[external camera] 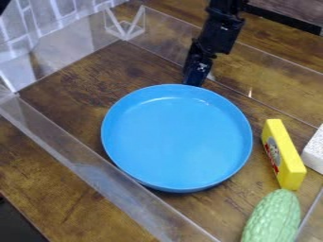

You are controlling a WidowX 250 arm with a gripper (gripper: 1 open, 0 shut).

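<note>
A large blue plate (175,137) lies on the wooden floor of a clear-walled tray. Just behind its far rim is my dark gripper (195,71), low over the wood, its arm reaching in from the top. The fingertips are dark and small, so how far apart they stand is hard to make out.
To the right of the plate lie a yellow block (282,153), a white object (313,151) at the edge of view and a pale green ridged oval (270,217) at the bottom right. The wood (82,80) left of the plate is clear.
</note>
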